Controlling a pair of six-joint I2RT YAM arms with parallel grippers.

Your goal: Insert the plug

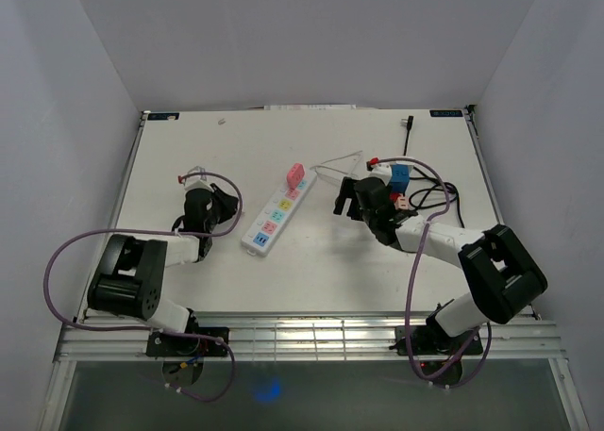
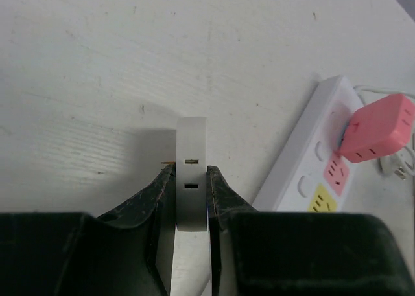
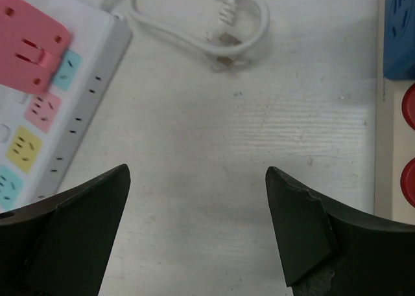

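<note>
My left gripper is shut on a white plug (image 2: 191, 140), held upright with its slots facing the camera, left of the white power strip (image 1: 278, 214). The strip carries coloured sockets and a pink cube adapter (image 2: 376, 127) at its far end. My right gripper stands open with nothing between its fingers, above bare table to the right of that strip. A clear-ended white plug with its cable (image 3: 227, 50) lies on the table beyond it.
At the right, a beige strip (image 3: 389, 147) with red switches carries a blue cube adapter (image 3: 399, 30); a black cable (image 1: 448, 190) lies coiled beside it. The left and centre front of the table (image 1: 321, 271) are mostly clear.
</note>
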